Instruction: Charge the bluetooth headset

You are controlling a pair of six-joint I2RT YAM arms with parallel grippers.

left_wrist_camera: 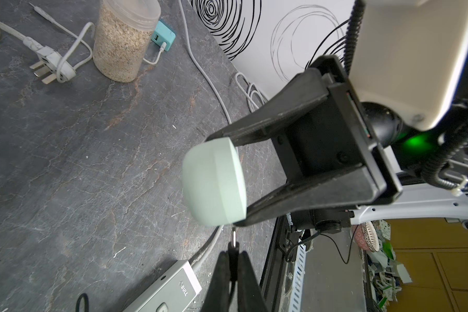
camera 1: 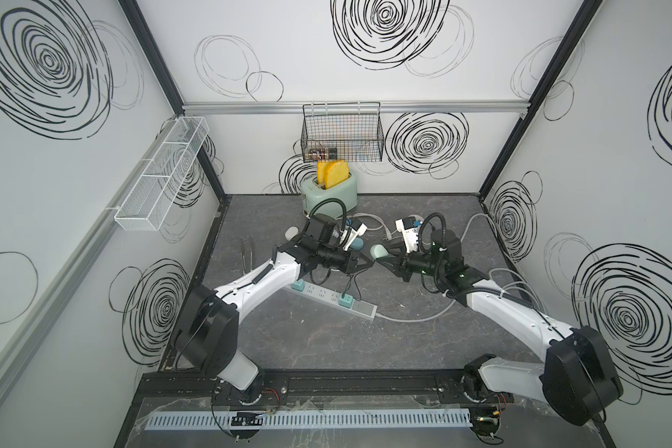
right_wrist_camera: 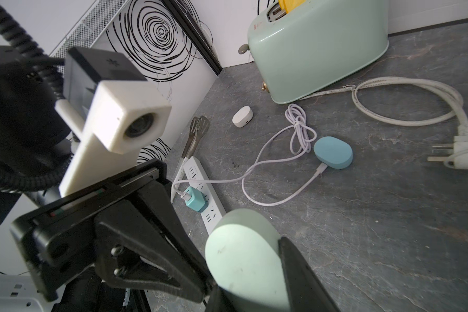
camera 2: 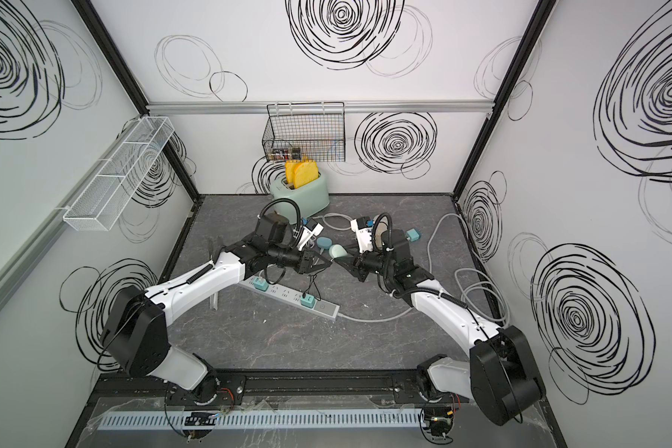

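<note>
A mint-green headset case [left_wrist_camera: 213, 182] hangs above the table, with my right gripper [camera 1: 386, 259] shut on it. Black charging cable [left_wrist_camera: 233, 262] is pinched in my left gripper, its metal plug tip [left_wrist_camera: 234, 236] pointing up toward the case's lower edge. In the left wrist view the tip appears just below the case; whether they touch, I cannot tell. The case's port is not visible. A power strip [camera 1: 328, 295] lies on the table below, with a teal adapter [camera 1: 345, 300] plugged in; the black cable hangs near that adapter.
A blue case [right_wrist_camera: 332, 152] with a white cable, a white case [right_wrist_camera: 242, 116] and a green toaster [right_wrist_camera: 317, 46] lie behind. A grain jar [left_wrist_camera: 122, 41] and a loose plug [left_wrist_camera: 49, 62] stand off to one side. The front table is clear.
</note>
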